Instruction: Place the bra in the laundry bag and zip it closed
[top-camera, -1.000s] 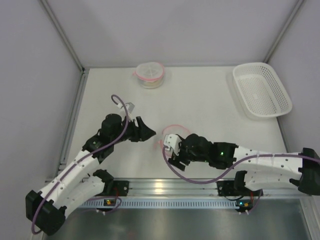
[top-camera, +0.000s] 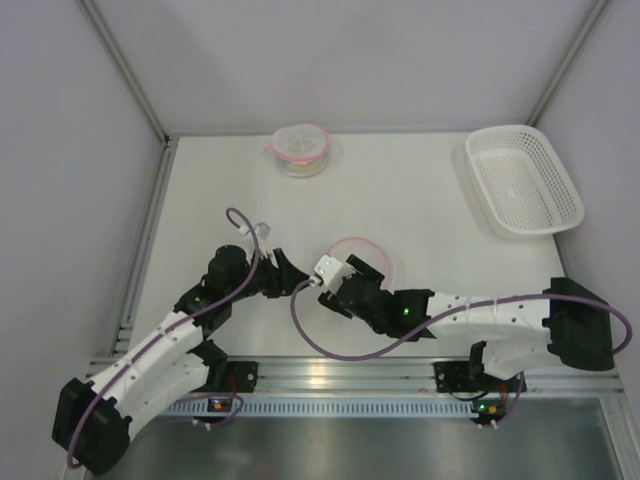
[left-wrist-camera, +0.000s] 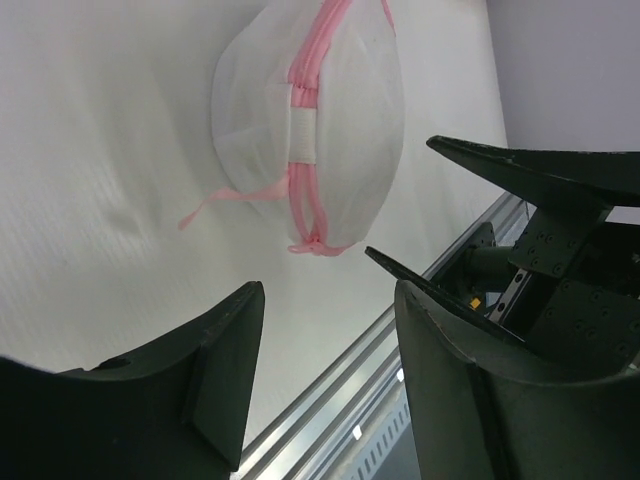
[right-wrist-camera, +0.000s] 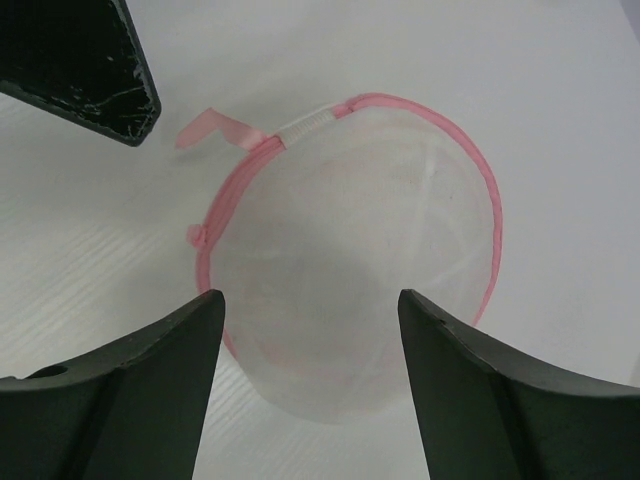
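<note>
A white mesh laundry bag (left-wrist-camera: 350, 130) with pink trim lies on the table in front of both arms. Its pink zip band (left-wrist-camera: 307, 175) has a short white section and a loose pink ribbon. In the left wrist view, my left gripper stands open, apart from the bag's pink end. My right gripper is open too, its fingers overlapping the mesh in view with nothing visible gripped. From above, that gripper hides much of the bag. No bra can be made out; whether the zip is fully shut I cannot tell.
A second round mesh bag (top-camera: 300, 144) with pink trim sits at the back of the table. To the back right stands a white perforated basket (top-camera: 524, 180). Between them the white tabletop (top-camera: 400, 190) is clear. The two grippers are close together.
My right gripper has moved left and slightly away from the front edge. The bag's visible pink rim has shifted right and back a little. My left gripper has come slightly forward.
</note>
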